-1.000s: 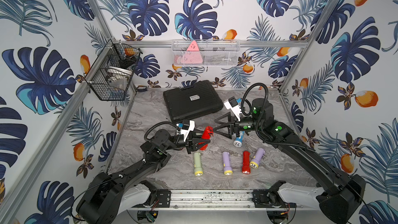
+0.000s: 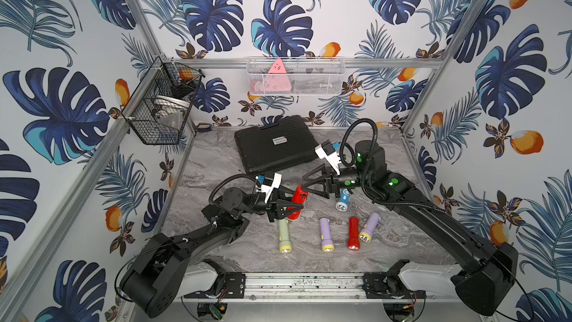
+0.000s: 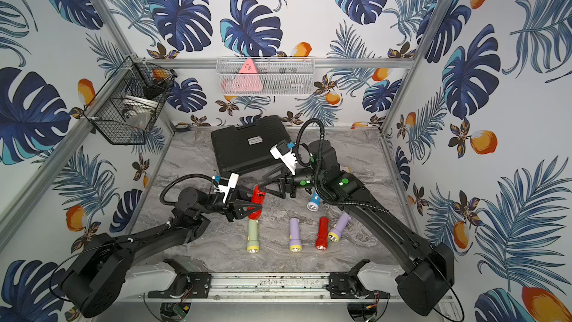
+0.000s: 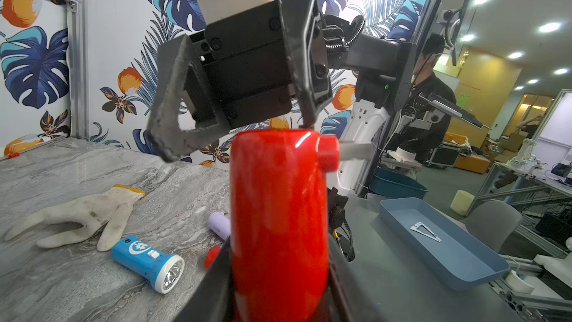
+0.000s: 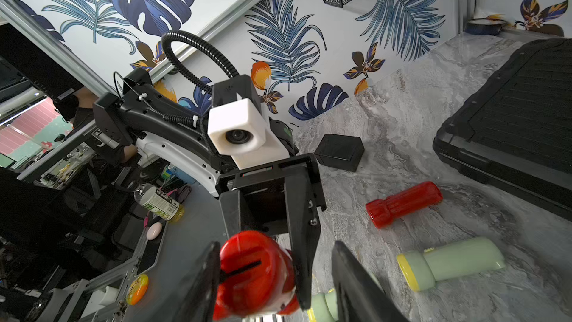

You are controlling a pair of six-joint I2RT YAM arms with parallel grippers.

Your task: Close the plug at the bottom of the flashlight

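Observation:
A red flashlight (image 2: 296, 202) is held upright in my left gripper (image 2: 286, 205), whose fingers are closed around its body (image 4: 278, 220). A small red tab (image 4: 326, 152) sticks out sideways near its top, with a pale piece behind it. My right gripper (image 3: 271, 182) is just right of and slightly above the red flashlight, its fingers parted. In the right wrist view the flashlight's red end (image 5: 247, 274), with a dark slot or line, sits low between the blurred fingers; whether they touch it I cannot tell.
Several flashlights, green (image 2: 284, 235), purple (image 2: 326, 234), red (image 2: 353, 232) and blue (image 2: 342, 202), lie on the marble table. A closed black case (image 2: 275, 143) lies behind. A white glove (image 4: 83, 220) lies on the table in the left wrist view.
My right gripper has moved slightly left toward the red flashlight. My left gripper and the held flashlight have shifted slightly toward the front.

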